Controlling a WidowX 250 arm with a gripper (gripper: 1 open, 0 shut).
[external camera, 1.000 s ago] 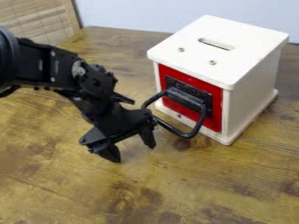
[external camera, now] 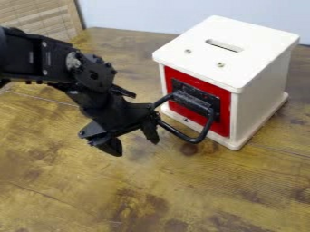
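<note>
The black robot arm reaches in from the left, its gripper [external camera: 125, 139] hanging open just above the wooden table, left of a white box [external camera: 258, 82] with a slot on top. The box's red front panel [external camera: 179, 117] carries a black fixture with a curved black handle [external camera: 194, 139] sticking out toward the arm. The gripper's fingers are apart, with nothing seen between them; the upper part of the gripper is close to the handle's left end, and I cannot tell if they touch.
Bare wooden table [external camera: 182, 199] fills the foreground and right. A light wooden board [external camera: 36, 16] lies at the back left, and a pale wall stands behind the box.
The arm and gripper have risen slightly compared with a second ago. The box and handle look unchanged.
</note>
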